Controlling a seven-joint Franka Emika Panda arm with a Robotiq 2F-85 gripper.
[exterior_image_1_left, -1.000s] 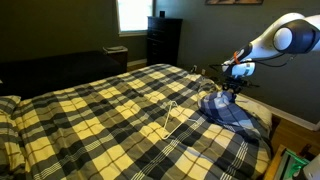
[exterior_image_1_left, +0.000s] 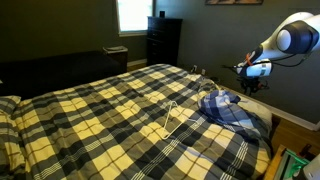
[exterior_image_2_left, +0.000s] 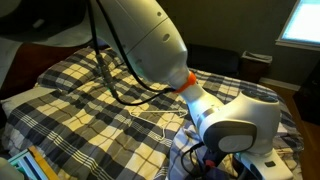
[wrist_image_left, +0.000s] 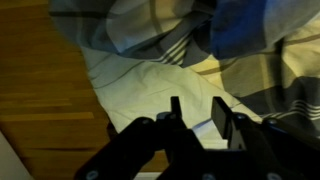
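Observation:
A dark blue cloth (exterior_image_1_left: 224, 108), perhaps a garment, lies crumpled near the right edge of the plaid bedspread (exterior_image_1_left: 110, 110). To its left rests a white wire-like hanger (exterior_image_1_left: 181, 119), also in exterior view 2 as a thin white hanger (exterior_image_2_left: 155, 113). In exterior view 1 my gripper (exterior_image_1_left: 250, 89) is right of the blue cloth, beyond its edge. The wrist view has the two fingertips of my gripper apart, with only pale fabric (wrist_image_left: 140, 88) visible between and below them. Blue cloth (wrist_image_left: 240, 25) appears above, clear of the fingers. The arm hides the gripper in exterior view 2.
Wooden floor (wrist_image_left: 45, 115) shows beyond the bed's edge in the wrist view. A dark dresser (exterior_image_1_left: 164, 40) and a window (exterior_image_1_left: 135, 15) stand at the back. Much of the bed's left side is bare bedspread.
The arm and gripper have moved right, away from above the blue cloth toward the bed's right side. Hanger and cloth look about the same.

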